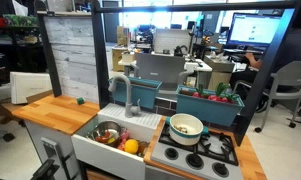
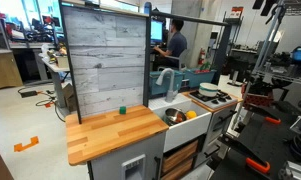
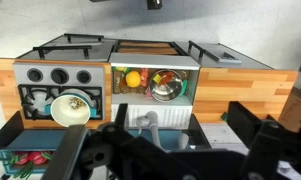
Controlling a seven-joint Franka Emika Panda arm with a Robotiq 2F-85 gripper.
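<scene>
My gripper is open, its dark fingers spread along the bottom of the wrist view, high above a toy-sized kitchen counter. No object shows between them. In the white sink, a metal bowl (image 3: 167,87) sits next to a yellow round item (image 3: 134,79), with small orange and red pieces nearby. A pale pot (image 3: 71,108) stands on the stove (image 1: 197,153), apart from the gripper. On the wooden counter (image 2: 120,135) lies a small green block (image 2: 122,109). Neither exterior view shows the gripper clearly.
A faucet (image 1: 122,88) rises behind the sink. Blue bins (image 1: 209,106), one with red items, stand behind the counter. Dark posts and a white plank panel (image 2: 109,63) border the workspace. Most of the wooden counter is bare.
</scene>
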